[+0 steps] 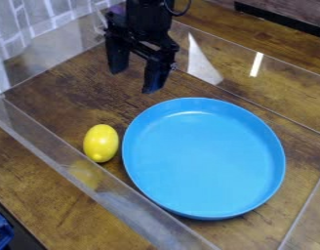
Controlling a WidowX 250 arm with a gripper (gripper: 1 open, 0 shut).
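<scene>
My black gripper point(136, 68) hangs at the top middle of the camera view, open, its two dark fingers apart with nothing visible between them. Below it and to the left, a yellow egg-shaped object point(101, 143) lies on the wooden floor. To its right is a large round light-blue plate point(202, 159), empty.
Clear low walls enclose the wooden surface point(59, 98), with one running diagonally along the lower left. A purple item is partly visible behind the arm at the top. A small dark blue object point(4, 234) sits outside at the bottom-left corner.
</scene>
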